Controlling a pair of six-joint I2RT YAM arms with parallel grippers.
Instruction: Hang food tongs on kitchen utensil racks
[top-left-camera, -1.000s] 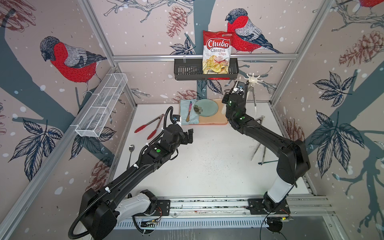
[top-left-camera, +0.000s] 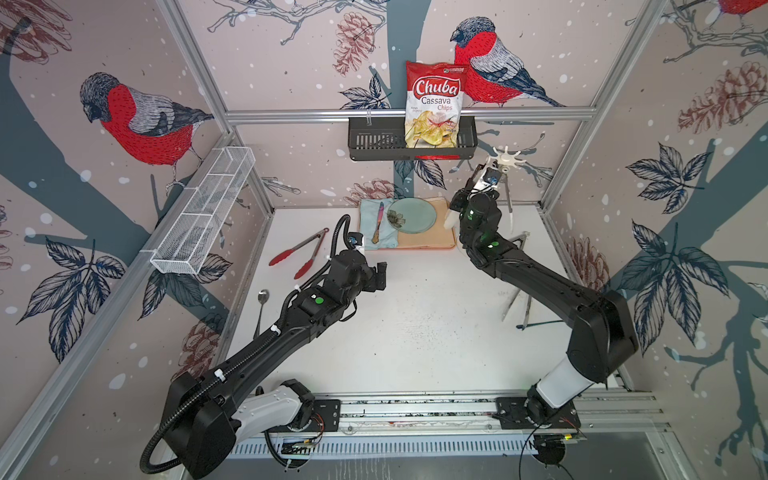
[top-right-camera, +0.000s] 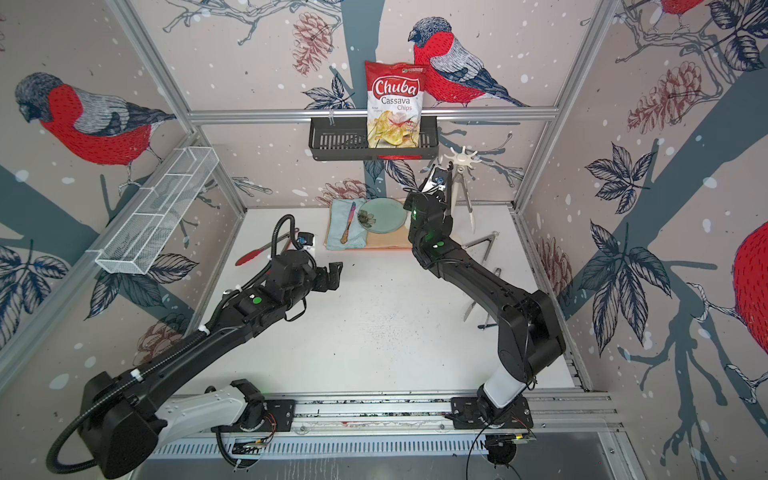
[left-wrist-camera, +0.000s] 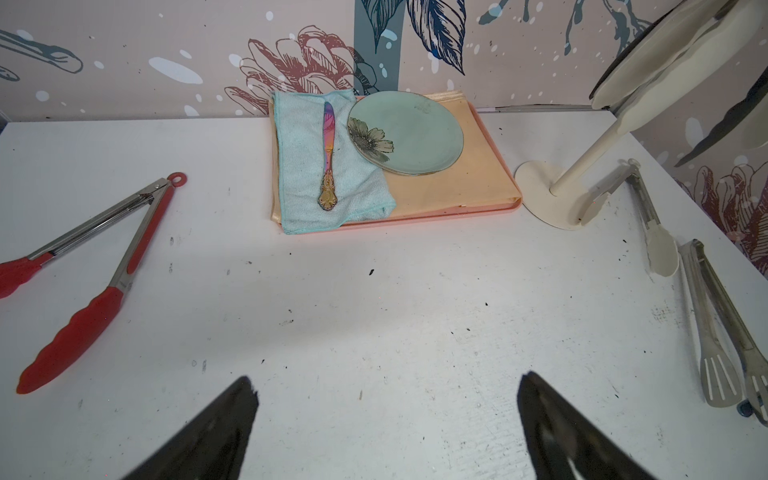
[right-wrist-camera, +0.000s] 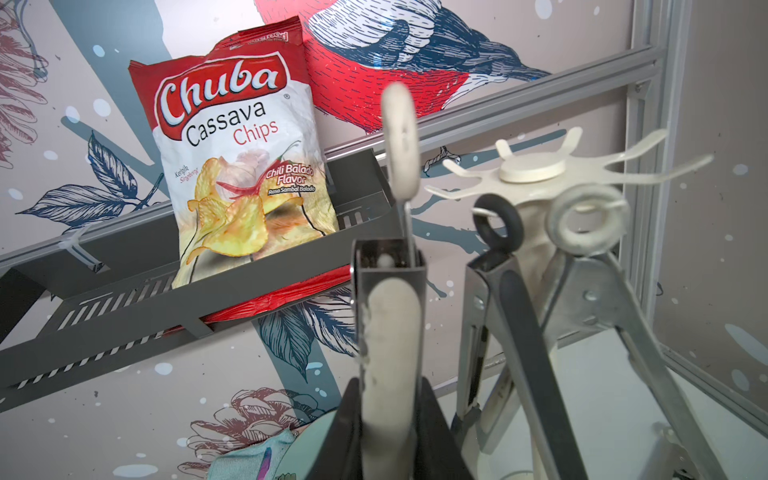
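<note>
My right gripper is shut on a pair of cream-handled tongs (right-wrist-camera: 392, 344), held upright with the ring end up. To their right stands the cream utensil rack (right-wrist-camera: 544, 172), its arms spread like a star. Beside the rack post are grey-handled tongs (right-wrist-camera: 528, 344) with a dark ring and metal tongs (right-wrist-camera: 620, 288) with a cream ring. The held tongs' ring is left of the rack arms, apart from them in the right wrist view. My left gripper stands open and empty over the table.
Red tongs (left-wrist-camera: 136, 256) lie at the left; more tongs (left-wrist-camera: 728, 320) lie at the right. A tray (left-wrist-camera: 448, 200) with plate (left-wrist-camera: 408, 132) and cloth (left-wrist-camera: 296, 176) sits at the back. A dark shelf (right-wrist-camera: 96, 320) with a chips bag (right-wrist-camera: 240, 160) hangs left of the held tongs.
My right arm has shifted to the right, closer to the rack, with the tongs still in its gripper. The left arm stays almost where it was.
</note>
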